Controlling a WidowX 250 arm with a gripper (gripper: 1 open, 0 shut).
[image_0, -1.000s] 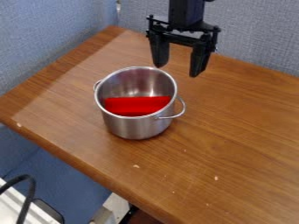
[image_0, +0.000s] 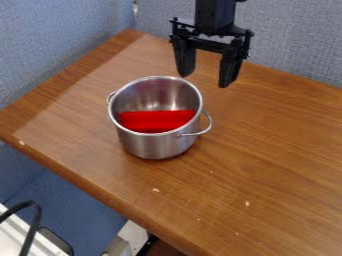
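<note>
A steel pot (image_0: 159, 142) with two wire handles stands on the wooden table, left of centre. A red object (image_0: 154, 119) lies inside it, its exact shape partly hidden by the pot wall. My black gripper (image_0: 206, 68) hangs above and behind the pot toward the back of the table, its two fingers spread wide and open, with nothing between them.
The wooden table (image_0: 267, 170) is clear to the right and at the back left. Padded blue-grey walls (image_0: 54, 50) border it at left and back. Beyond the front left edge are a white object (image_0: 19, 237) and a black cable.
My gripper has shifted very slightly to the right since about a second ago. The pot and red object have not moved.
</note>
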